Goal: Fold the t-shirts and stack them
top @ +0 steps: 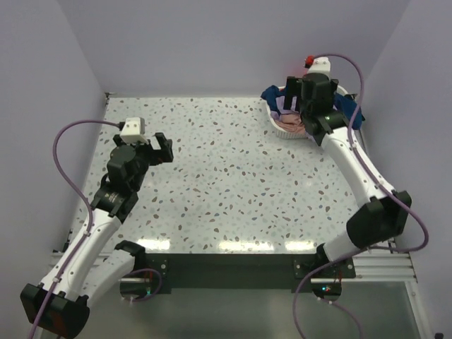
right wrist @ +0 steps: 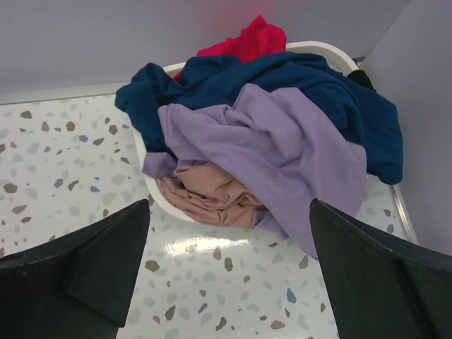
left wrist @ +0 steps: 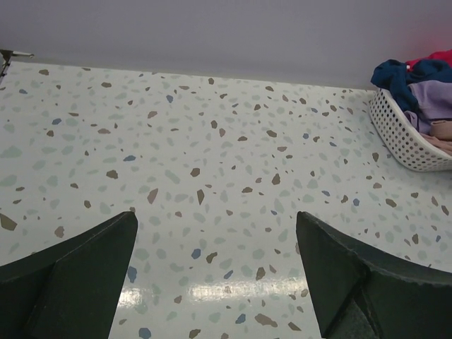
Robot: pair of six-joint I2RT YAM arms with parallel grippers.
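Note:
A white basket [left wrist: 405, 140] at the table's back right holds a heap of crumpled shirts. In the right wrist view a purple shirt [right wrist: 265, 134] lies on top and hangs over the near rim, with a dark blue shirt [right wrist: 212, 79] behind it. A red shirt [right wrist: 252, 41] pokes up at the back, and a pinkish-brown shirt [right wrist: 212, 194] sits at the front. My right gripper [top: 291, 95] is over the basket, open and empty, hiding part of the heap in the top view. Over the table's left side, my left gripper [top: 164, 147] stands open with nothing between its fingers.
The speckled white table [top: 219, 169] is bare from its left side to the basket. A grey wall [top: 233, 46] rises behind it, and another wall [top: 406, 134] stands close to the basket's right.

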